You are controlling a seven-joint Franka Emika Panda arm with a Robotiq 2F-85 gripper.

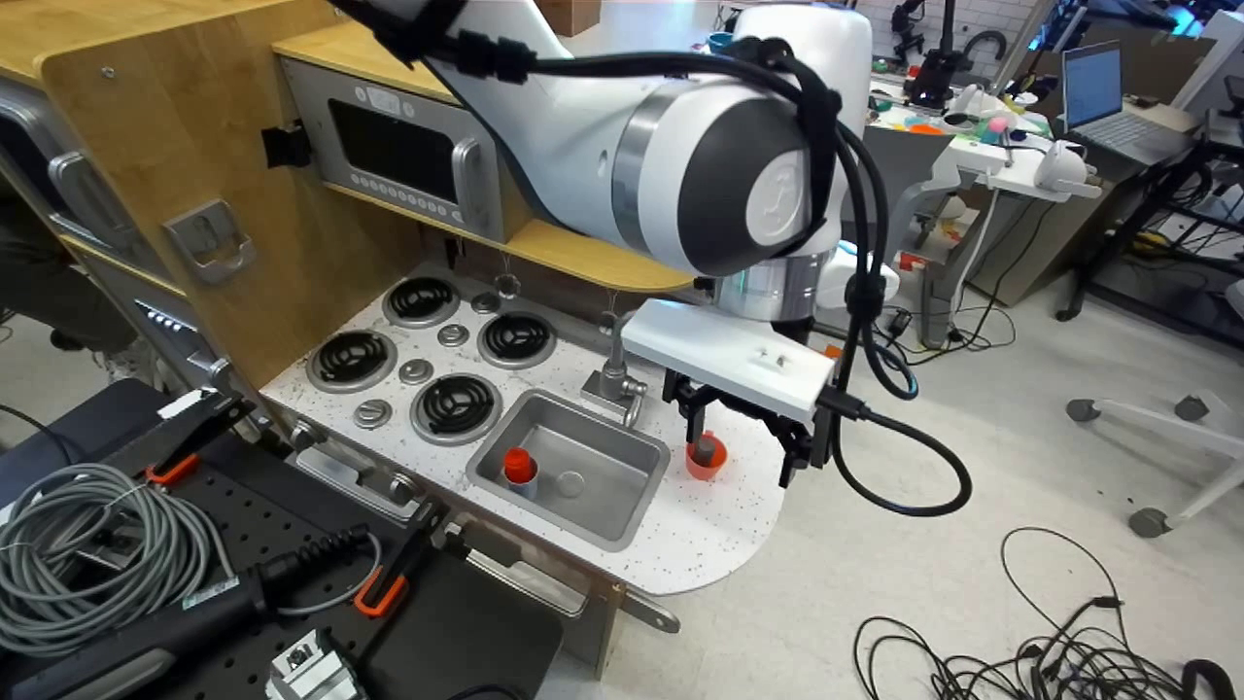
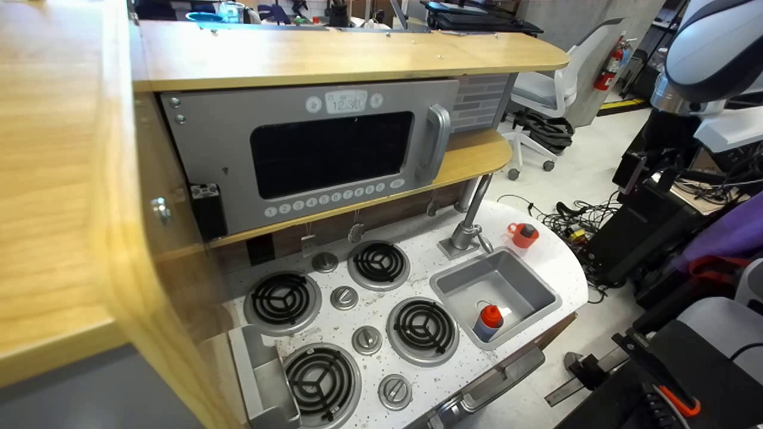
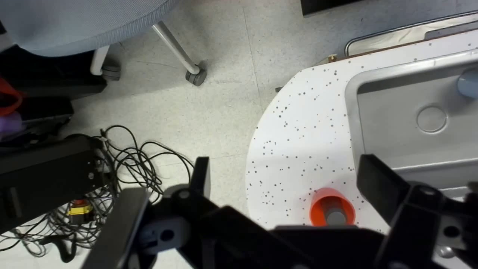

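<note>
My gripper is open, its two fingers wide apart with nothing between them. In exterior view 1 the gripper hangs above the rounded end of the counter, near a small red-orange cup. That cup stands on the counter beside the sink, with a dark grey piece inside. From the wrist it appears below the gap, nearer the right finger. A bottle with a red cap and blue-grey body stands in the sink, against one side.
A faucet rises behind the sink. Stove burners and knobs fill the other counter side, below a toy microwave and its wooden shelf. Past the counter's curved end lies open floor with cables.
</note>
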